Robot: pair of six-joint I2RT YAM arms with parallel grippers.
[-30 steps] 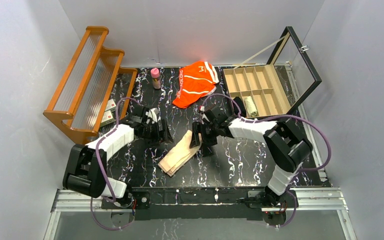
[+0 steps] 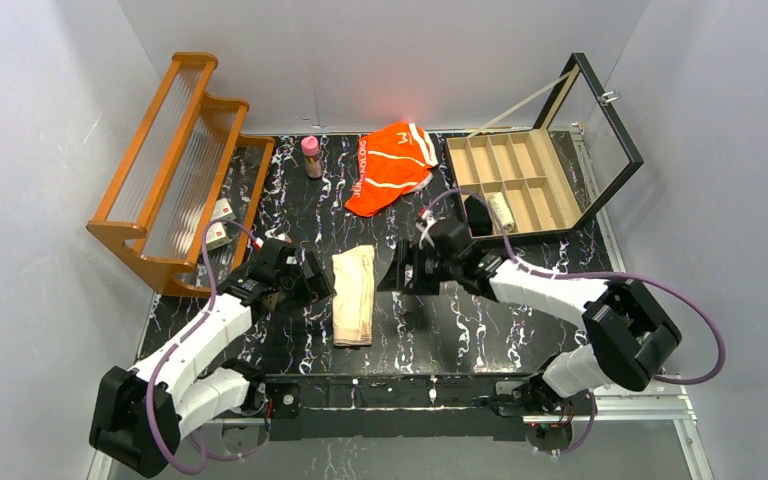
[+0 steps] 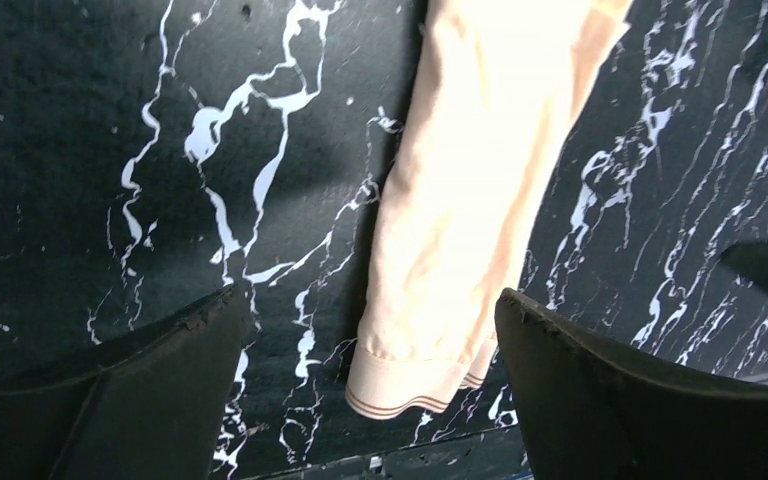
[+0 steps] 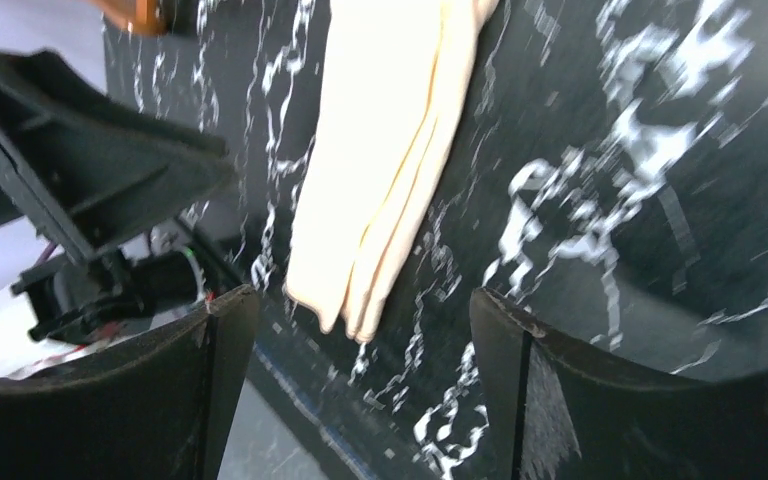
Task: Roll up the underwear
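Note:
The underwear (image 2: 353, 297) is a pale peach cloth folded into a long narrow strip, flat on the dark table and running front to back. Its banded end with dark stripes shows in the left wrist view, where the underwear (image 3: 460, 220) lies partly between and beyond the fingers. My left gripper (image 2: 322, 284) stands open just left of the strip. To its right is my right gripper (image 2: 388, 277), also open and apart from the cloth. In the right wrist view the underwear (image 4: 380, 170) lies ahead, with nothing between the fingertips.
An orange cloth (image 2: 392, 168) lies at the back, beside a pink-capped bottle (image 2: 311, 157). A wooden shelf (image 2: 175, 160) stands at left. The open compartment box (image 2: 520, 170) at right holds a dark item (image 2: 478, 215) and a light roll (image 2: 501, 211).
The underwear has swung from slanted to straight front to back, and my right gripper has let go of it. The left gripper moved slightly toward the front.

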